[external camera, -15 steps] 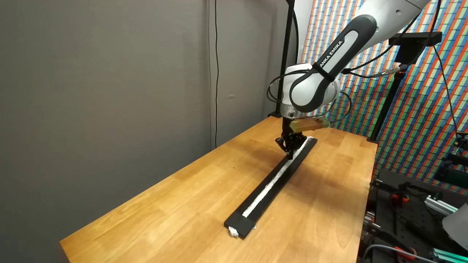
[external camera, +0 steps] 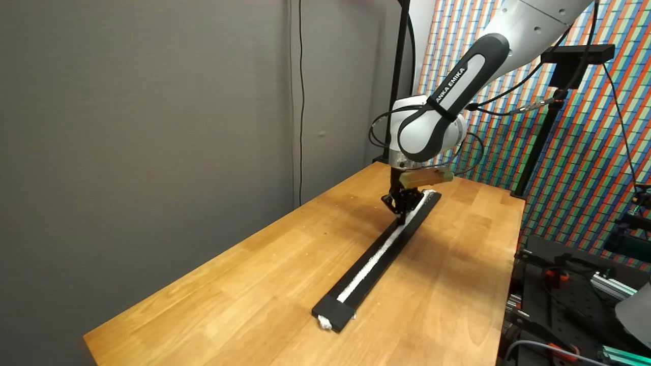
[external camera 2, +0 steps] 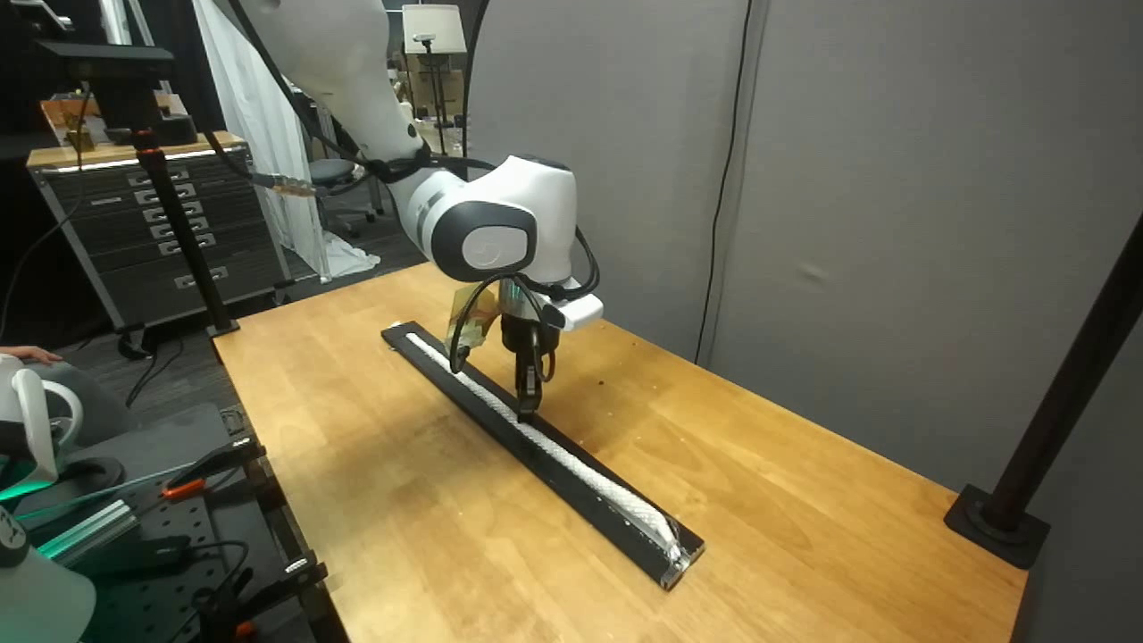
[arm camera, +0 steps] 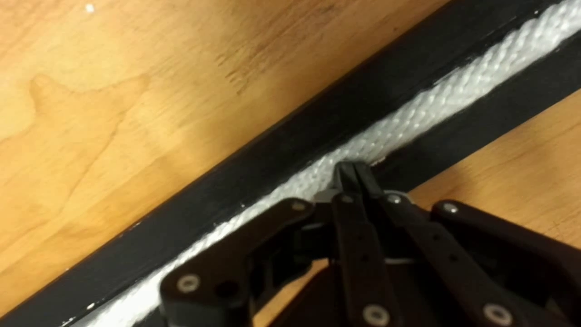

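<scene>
A long black channel (external camera: 383, 261) lies on the wooden table, with a white braided rope (external camera: 368, 266) running along its groove. In exterior view 2 the rope (external camera 2: 586, 475) follows the groove of the black channel (external camera 2: 632, 548), ending near a clear piece at the near end. My gripper is shut, its fingertips together right at the rope (arm camera: 419, 117) in the wrist view. Nothing shows between them. From the side, the gripper (external camera 2: 527, 413) points straight down onto the channel's middle stretch. Whether the tips press on the rope cannot be told.
Bare wooden table (external camera: 244, 293) surrounds the channel on both sides. A grey wall panel (external camera: 183, 122) borders the table's back edge. A black post base (external camera 2: 996, 525) stands at the table's corner, well away from the channel.
The arm and gripper have shifted slightly along the channel, towards its near end in exterior view 1, and sit a little lower there. The channel and rope look unmoved.
</scene>
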